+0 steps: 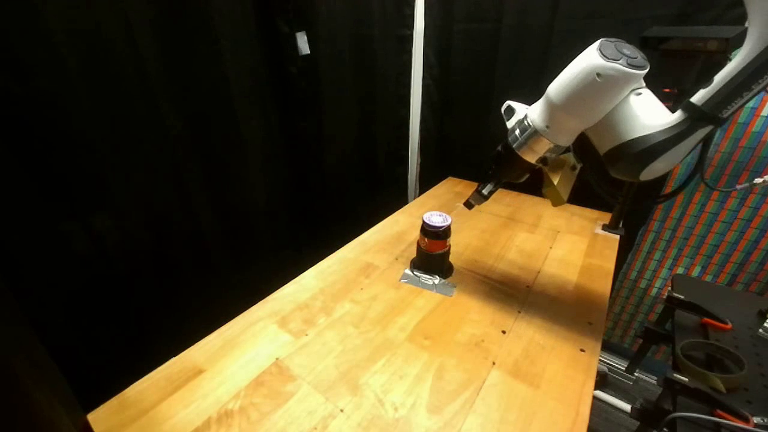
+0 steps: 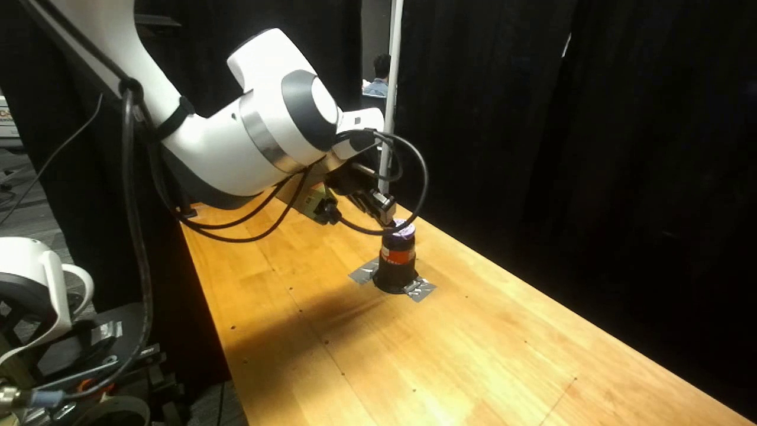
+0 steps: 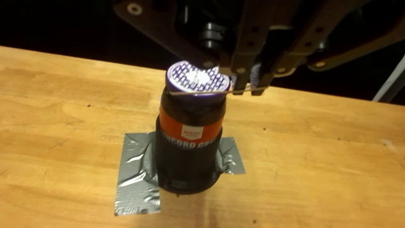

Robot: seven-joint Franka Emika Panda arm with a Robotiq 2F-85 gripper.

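Note:
A dark jar [image 3: 191, 114] with an orange label and a purple-and-white patterned lid [image 3: 198, 76] stands upright in a black round holder [image 3: 186, 165]. From the front of the lid, a thin tan band [image 3: 205, 93] runs to my fingertips in the wrist view; whether it loops behind the lid is hidden. My gripper is shut on this band, its narrow fingers close together beside the lid. In exterior view 1 the tilted gripper [image 1: 470, 204] sits above and to the right of the jar, apart from it.
Silver tape [image 3: 138, 174] fixes the holder to the wooden table [image 1: 345, 338]. Around it the tabletop is clear. Beyond the far edge hangs a black curtain [image 1: 216, 144]. A side stand with a tape roll [image 1: 711, 363] is off the table's right edge.

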